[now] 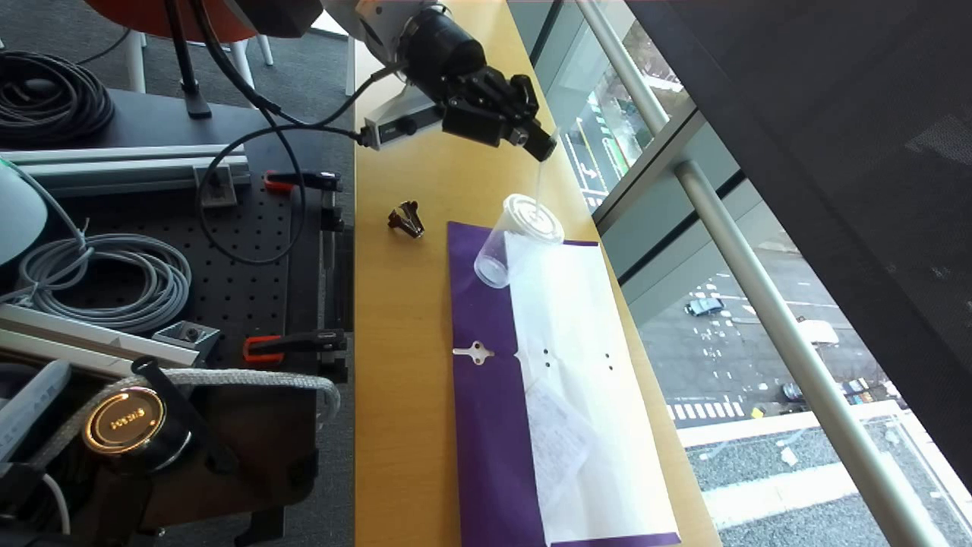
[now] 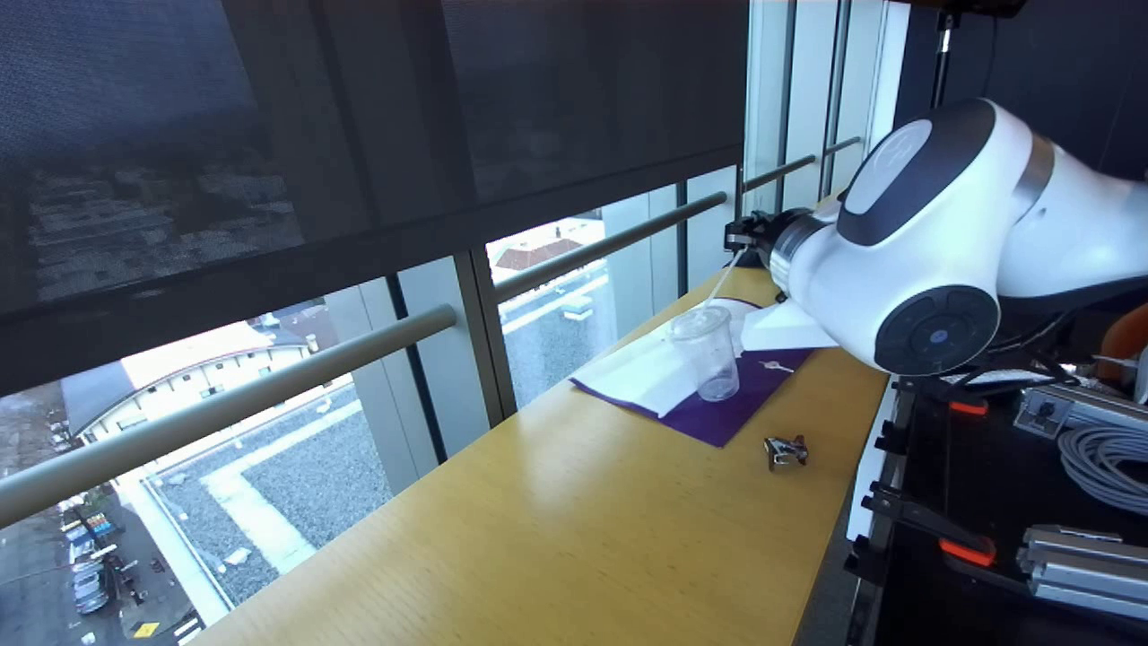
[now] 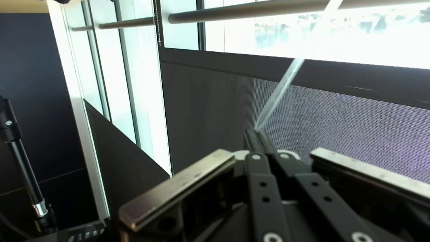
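Observation:
A clear plastic cup [image 1: 499,252] with a clear lid [image 1: 534,219] stands tilted at the far end of a purple folder, its lid leaning towards the window. From the lid rises a thin translucent straw [image 2: 729,274], whose upper end is at my gripper [image 1: 547,146]. In the wrist view the straw [image 3: 278,96] comes out between the fingertips of my gripper, which is shut on it. The gripper is above the cup and apart from it. Whether the cup's base is wholly on the folder I cannot tell.
The purple folder [image 1: 492,428] lies open with white papers [image 1: 601,419] on it. Beside it on the wooden table [image 2: 603,517] sits a staple remover [image 1: 406,219]. The window rail [image 1: 774,301] runs along the table's window side. The table's near part in exterior view 2 is bare.

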